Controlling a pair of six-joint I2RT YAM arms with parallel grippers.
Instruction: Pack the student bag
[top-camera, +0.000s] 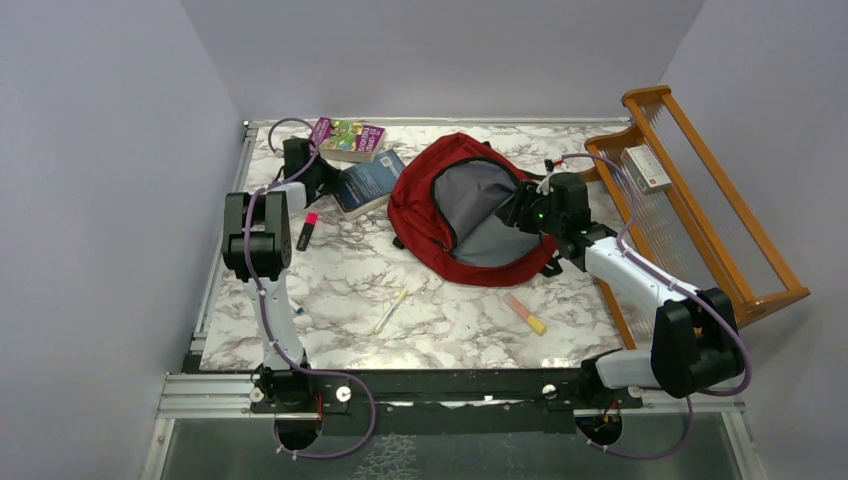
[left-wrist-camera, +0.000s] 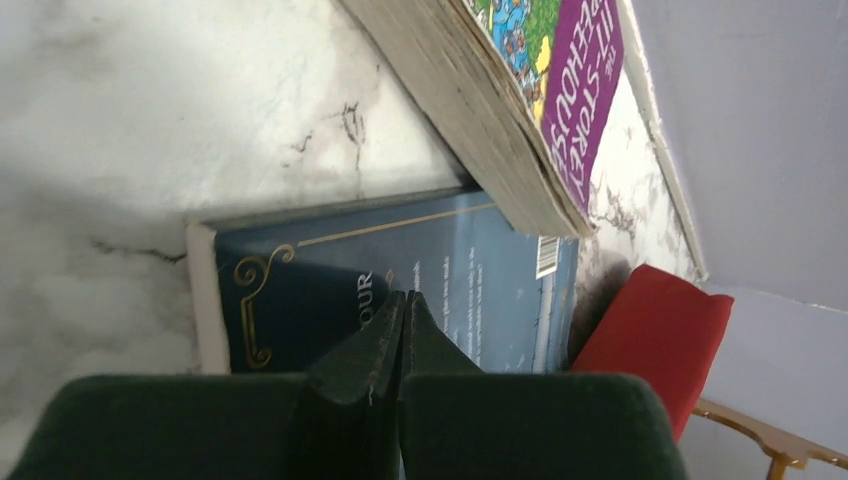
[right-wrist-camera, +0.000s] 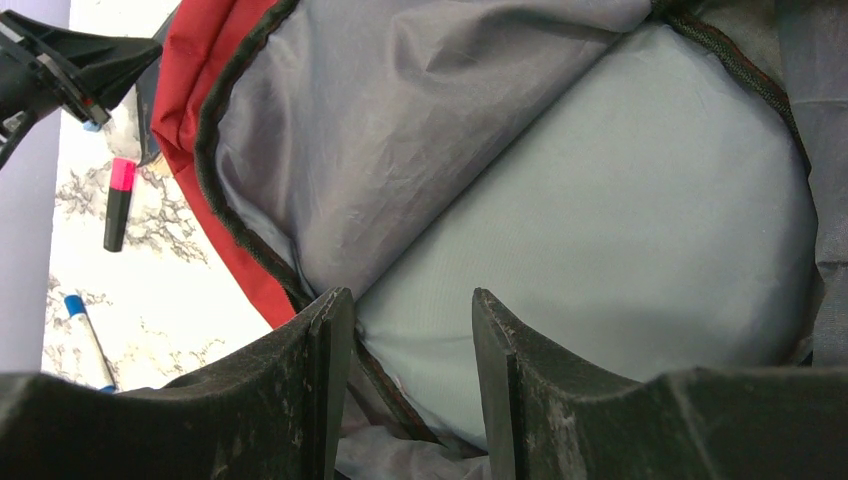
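My left gripper is shut with nothing between its fingers, above the dark blue book (left-wrist-camera: 455, 265). The purple and green Treehouse book (top-camera: 349, 138) lies at the back left, outside those fingers; in the left wrist view a corner of it overlaps the blue book. The red bag (top-camera: 425, 205) lies in the middle, unzipped, its grey lining (right-wrist-camera: 600, 230) showing. Over the bag's opening my right gripper stands open and empty. A black marker with a pink cap (top-camera: 307, 231) lies near the left arm.
A pale pen (top-camera: 391, 311) and a yellow-ended stick (top-camera: 525, 313) lie in front of the bag. To the right stands a wooden rack (top-camera: 700, 205) holding a white box (top-camera: 646, 169). The front middle of the table is mostly clear.
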